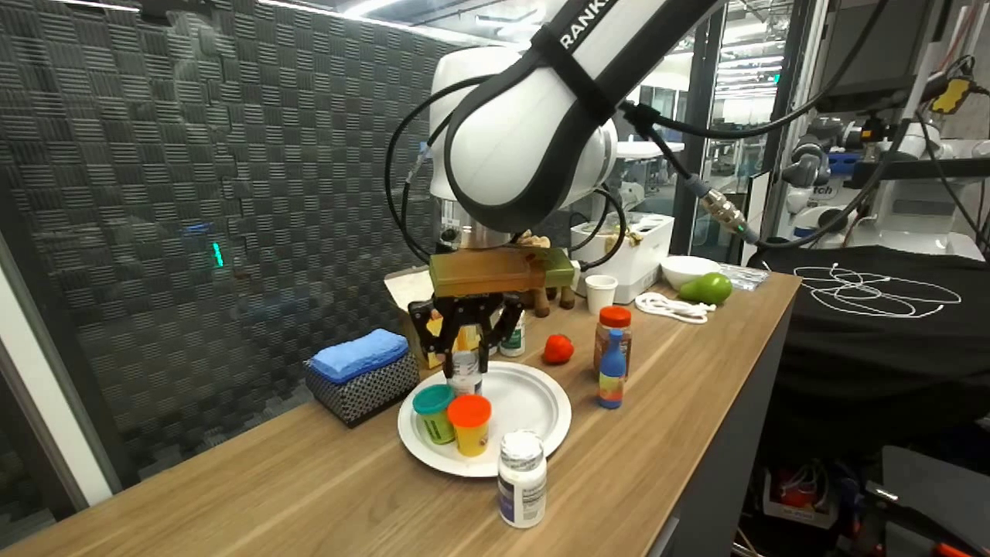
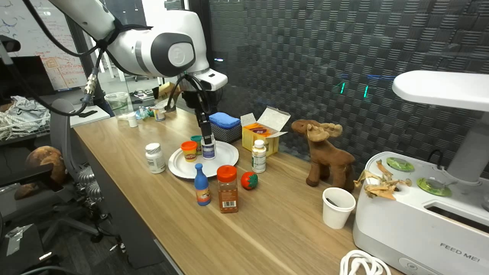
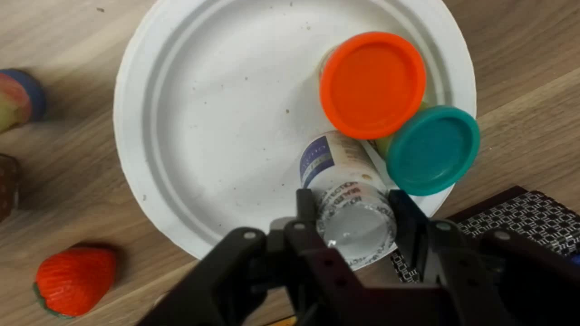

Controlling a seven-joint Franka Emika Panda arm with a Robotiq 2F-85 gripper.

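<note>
Over the white plate point(image 3: 234, 108) is a white pill bottle point(image 3: 338, 165) with a clear-sealed cap and purple label. My gripper reaches down over the plate and is shut on this bottle near its cap, one finger on each side. Beside the bottle sit an orange-lidded tub point(image 3: 373, 85) and a teal-lidded tub point(image 3: 433, 150), close together on the plate. In the second exterior view the bottle point(image 2: 208, 150) looks upright, its base at the plate's surface; whether it touches the plate I cannot tell.
Around the plate stand another white bottle point(image 1: 522, 483), a blue bottle point(image 1: 612, 371), a red-capped jar point(image 2: 227, 190), a toy strawberry point(image 2: 249, 180), a green-labelled bottle point(image 2: 259, 157) and a dark box with blue cloth point(image 1: 360, 376). The table's near left point(image 1: 260, 483) is bare.
</note>
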